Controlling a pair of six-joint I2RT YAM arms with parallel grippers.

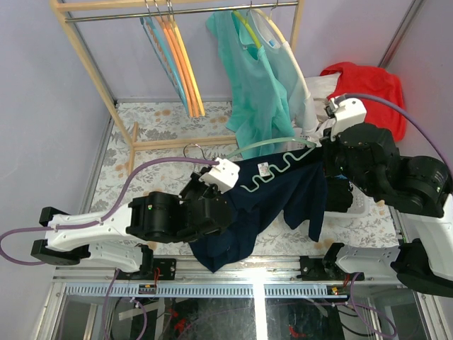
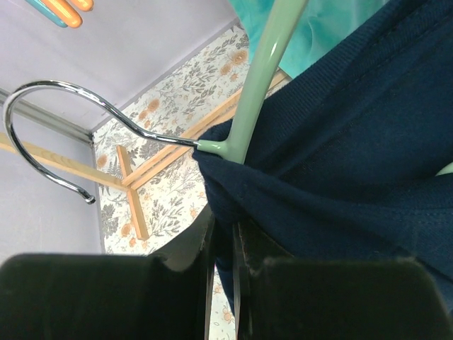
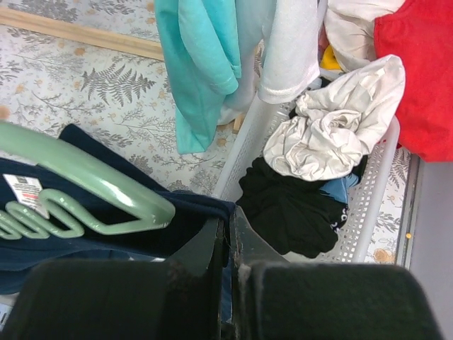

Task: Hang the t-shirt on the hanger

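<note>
The navy t-shirt (image 1: 265, 205) is stretched between my two grippers over the floral floor. Fabric of the shirt is pinched in my left gripper, just below the hanger's neck. My right gripper is shut on the shirt's opposite edge, close to the rounded end of the green hanger (image 3: 106, 177). The hanger's upper arm (image 1: 269, 144) lies above the shirt, with its wavy lower bar (image 1: 279, 168) in front of the dark cloth and a white label. Its metal hook (image 2: 78, 88) points left, free of the cloth. The left fingertips are hidden in the top view.
A wooden rack at the back carries empty hangers (image 1: 173, 64) and a hung teal shirt (image 1: 248, 85). A white basket (image 3: 386, 156) of clothes stands at the right, with a red cloth (image 1: 368, 95) behind it. Open floor (image 1: 113, 177) lies on the left.
</note>
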